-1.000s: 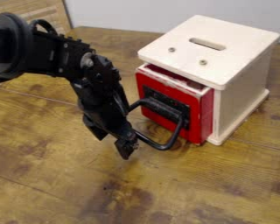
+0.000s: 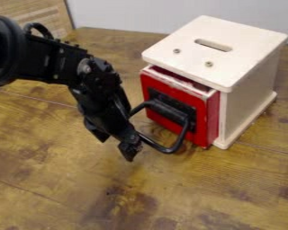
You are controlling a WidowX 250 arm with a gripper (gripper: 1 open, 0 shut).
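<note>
A white wooden box [image 2: 248, 99] with a slot and two knobs on top stands at the right, with a red front door [image 2: 207, 117] carrying a black handle [image 2: 173, 114]. My black gripper [image 2: 114, 144] is low over the floor, left of the door, beside the curved black handle that reaches out from the door front. Whether its fingers are open or shut is unclear.
The wooden floor [image 2: 86, 198] is clear in front and to the left. A white wall runs along the back, and a light wooden board [image 2: 26, 11] leans at the top left.
My arm has shifted very slightly; the box and door look the same.
</note>
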